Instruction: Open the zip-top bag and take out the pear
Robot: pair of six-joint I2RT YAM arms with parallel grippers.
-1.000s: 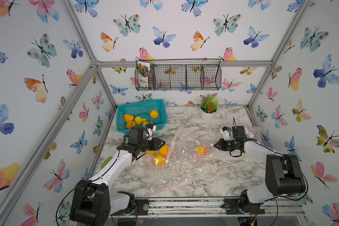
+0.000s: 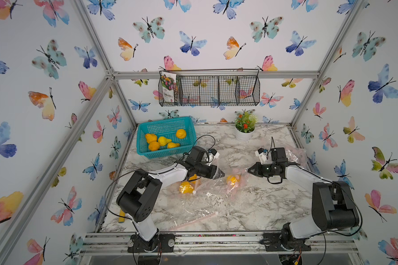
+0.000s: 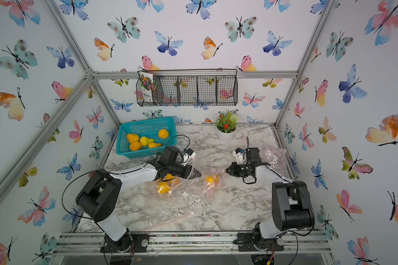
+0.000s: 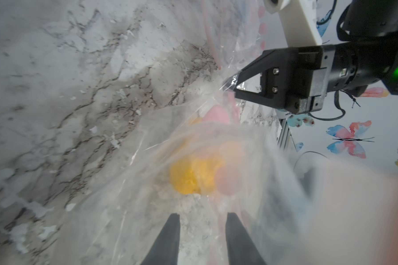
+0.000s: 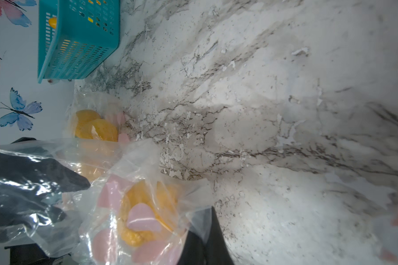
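Note:
A yellow pear (image 2: pixel 232 178) lies inside the clear zip top bag (image 2: pixel 207 190), which has pink dots. Through the film in the left wrist view, the pear (image 4: pixel 183 174) shows blurred ahead of the fingers. My left gripper (image 2: pixel 221 174) is inside the bag's mouth, part open, nothing between its fingertips; the right wrist view shows film draped over this gripper. At the bag's far end, my right gripper is shut, with gathered film running to its fingertips. Close by in the right wrist view, the pear (image 5: pixel 148 203) sits in the bag, left of the right fingers.
Another bag with yellow fruit (image 2: pixel 187 187) lies under the left arm. At the back left stands a teal basket (image 2: pixel 141 145) of yellow fruit, with a potted plant (image 2: pixel 245 128) at back centre. A clear bag (image 2: pixel 296 155) rests behind the right arm. Front right is bare.
My left gripper has moved right, from above the other fruit into the bag's mouth. The film around it has lifted and the pear has shifted slightly left. The right gripper has barely moved.

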